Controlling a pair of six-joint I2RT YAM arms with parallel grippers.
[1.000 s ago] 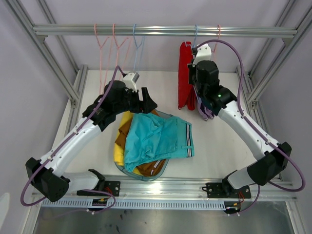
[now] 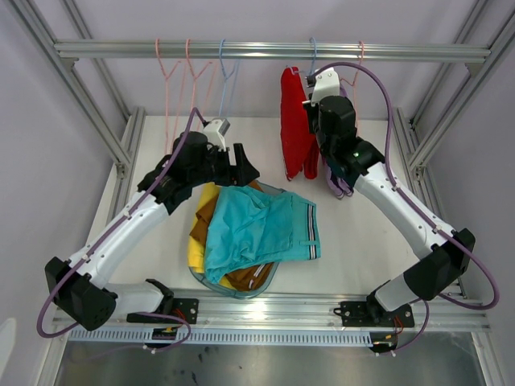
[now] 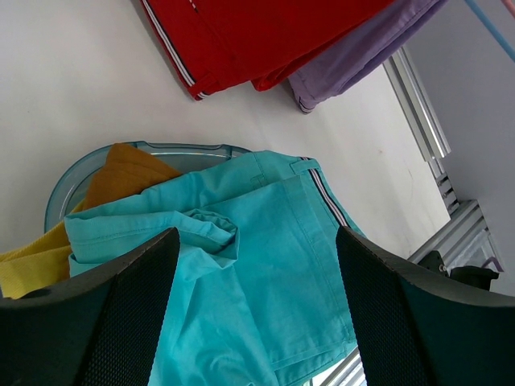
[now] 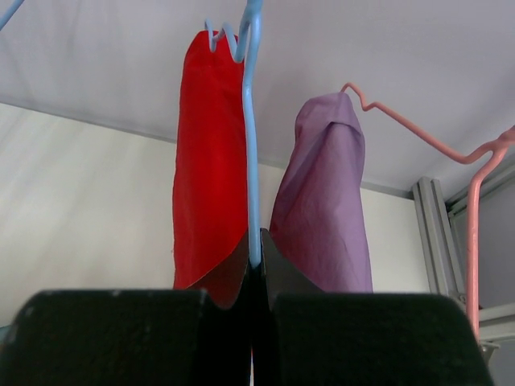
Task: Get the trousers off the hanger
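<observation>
Red trousers (image 2: 294, 121) hang on a blue hanger at the right of the rail; purple trousers (image 4: 322, 209) hang beside them on a pink hanger. My right gripper is shut on the blue hanger (image 4: 249, 104), whose upright passes between the fingertips. My left gripper hangs open over the turquoise clothing (image 3: 273, 265), left of and lower than the hanging trousers, with nothing between its fingers.
A basket (image 2: 265, 285) of turquoise, yellow and brown clothes sits on the white floor below. Empty hangers hang from the rail (image 2: 265, 50) at the left. A metal frame borders both sides.
My right gripper has moved slightly left with the blue hanger, and the red trousers have shifted left along with it. The left arm looks still.
</observation>
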